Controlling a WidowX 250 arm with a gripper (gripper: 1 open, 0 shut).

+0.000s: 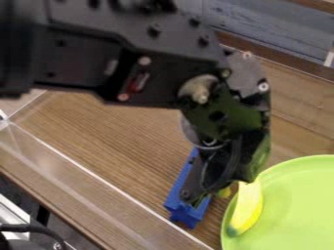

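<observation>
My gripper (209, 186) reaches down at the centre right, its dark body covering much of the top of the view. A blue object (181, 200) is low at the gripper, beside the green plate's left side; whether it rests on the wood or is held I cannot tell. A yellow banana (245, 208) lies on the green plate (300, 220), partly behind the gripper.
The wooden surface (98, 137) is clear at the left. A clear rim or wall runs along its left and front edge, with dark cables at the bottom left. A pale panel stands at the back.
</observation>
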